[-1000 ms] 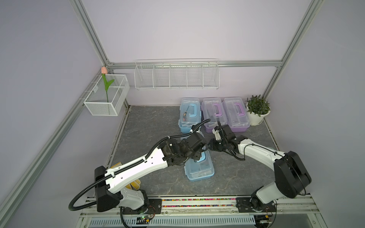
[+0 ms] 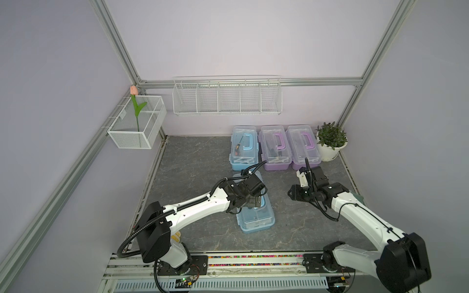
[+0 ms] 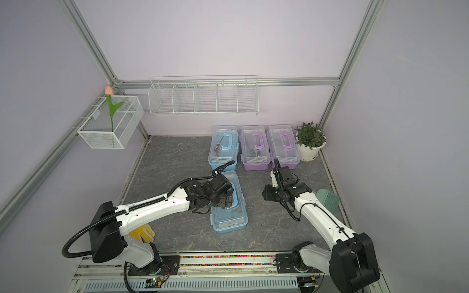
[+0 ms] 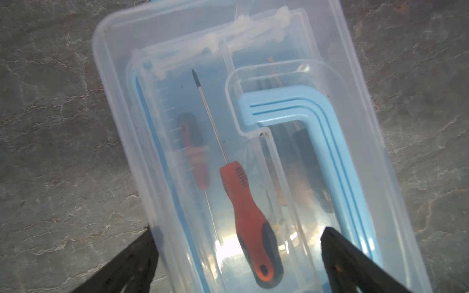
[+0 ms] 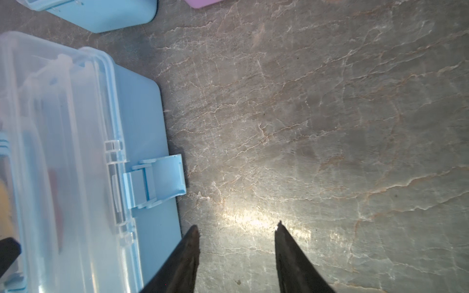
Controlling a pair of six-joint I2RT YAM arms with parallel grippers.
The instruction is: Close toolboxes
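A blue toolbox (image 2: 256,220) stands at the table's middle front, its clear lid down, with screwdrivers inside, as the left wrist view shows. My left gripper is open over this lid, fingers either side of the red-handled screwdriver seen beneath. On the box's right side, a latch (image 5: 166,178) sticks out flat, flipped outward. My right gripper hangs open to the right of the box over bare table, with nothing between its fingers.
A blue toolbox (image 2: 244,146) and two purple toolboxes (image 2: 275,146) line the back, beside a potted plant (image 2: 331,139). Wire baskets (image 2: 227,97) hang on the walls. Table left and right of the front box is mostly clear.
My right arm has moved right, away from the front box, and slightly down in the top view. My left arm has shifted slightly right; the box looks unmoved.
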